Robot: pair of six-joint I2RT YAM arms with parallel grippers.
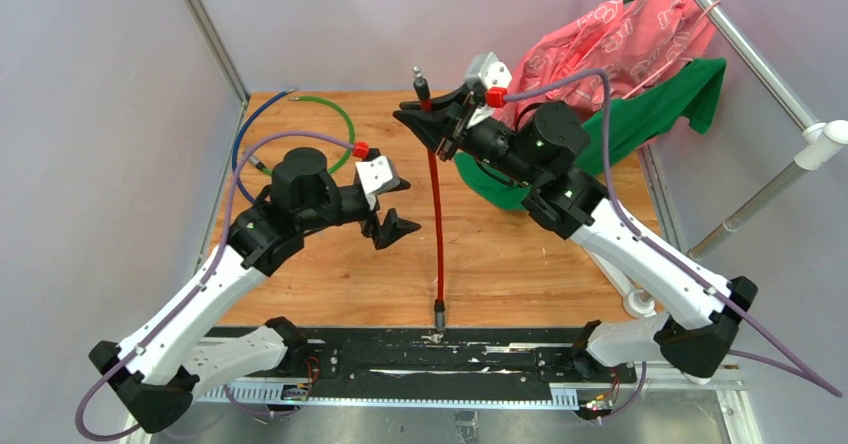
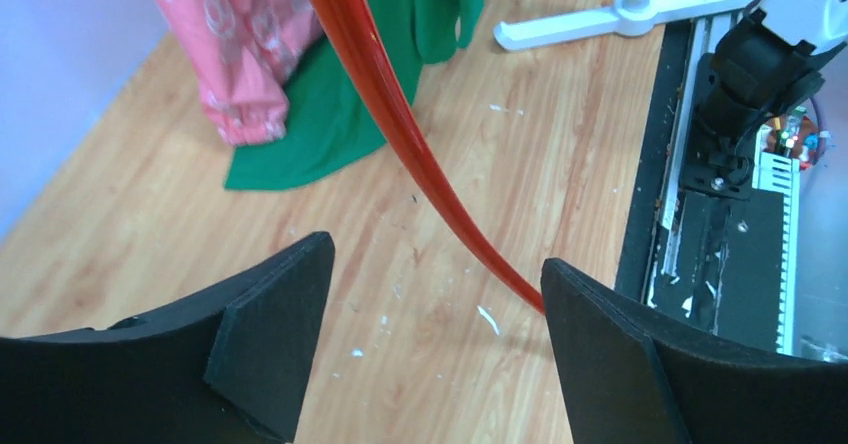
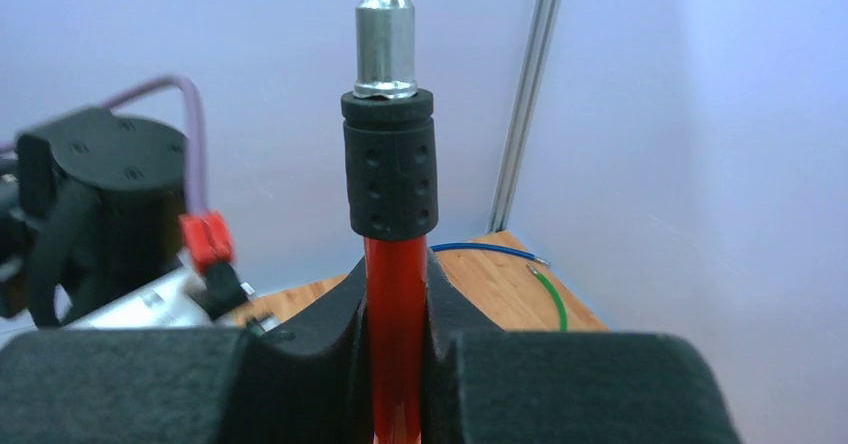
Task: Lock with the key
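Note:
A red cable (image 1: 436,214) hangs almost straight from my right gripper (image 1: 425,114) to a dark fitting (image 1: 439,313) at the table's front edge. The gripper is shut on it just below the black collar (image 3: 390,164) and metal tip (image 3: 385,44), which point upward in the right wrist view. My left gripper (image 1: 385,214) stands open to the left of the cable, nothing between its fingers. In the left wrist view the cable (image 2: 420,154) passes diagonally beyond the open fingers. No key or lock can be made out.
Blue (image 1: 238,144) and green (image 1: 349,134) cables lie at the back left of the wooden table (image 1: 330,284). Pink (image 1: 610,44) and green (image 1: 680,94) cloths are heaped at the back right beside a metal stand (image 1: 745,214). The middle left of the table is clear.

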